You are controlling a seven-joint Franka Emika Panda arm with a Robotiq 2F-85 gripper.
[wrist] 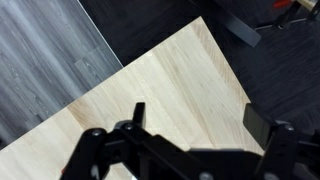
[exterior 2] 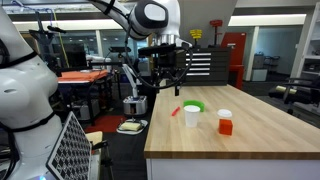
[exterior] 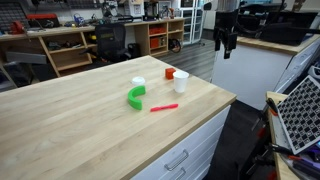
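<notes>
My gripper stands open, its two fingers wide apart with nothing between them. In exterior view 1 the gripper (exterior: 224,48) hangs in the air past the table's right end, higher than the objects. A white cup (exterior: 180,81) sits near that end beside a red-orange block (exterior: 169,72). Further left lie a green arc-shaped piece (exterior: 136,97) and a low white round item (exterior: 138,80). A red stick (exterior: 164,108) rests near the front edge. Exterior view 2 also has the cup (exterior 2: 192,116) and the block (exterior 2: 225,127) on the tabletop.
The wooden tabletop (exterior: 60,110) is bare over its long left part. Its bare corner (wrist: 190,60) shows below the gripper, with dark floor beyond. A black grated item (exterior: 300,115) stands at the right in exterior view 1.
</notes>
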